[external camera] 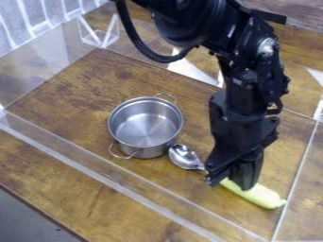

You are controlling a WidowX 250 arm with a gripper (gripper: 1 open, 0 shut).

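Observation:
My black gripper (228, 177) is low over the right part of the wooden board, its fingertips down by a pale yellow-green oblong item (255, 195), which it partly covers. Its fingers appear shut; whether anything thin is between them is hidden. A metal spoon (184, 157) lies just left of the fingertips, bowl toward the pot, its handle running under the gripper. A steel pot (145, 128) with two wire handles stands left of the spoon.
The wooden surface (76, 85) is clear to the left and front of the pot. Transparent walls or strips border it, and a white slatted object (36, 21) is at the top left.

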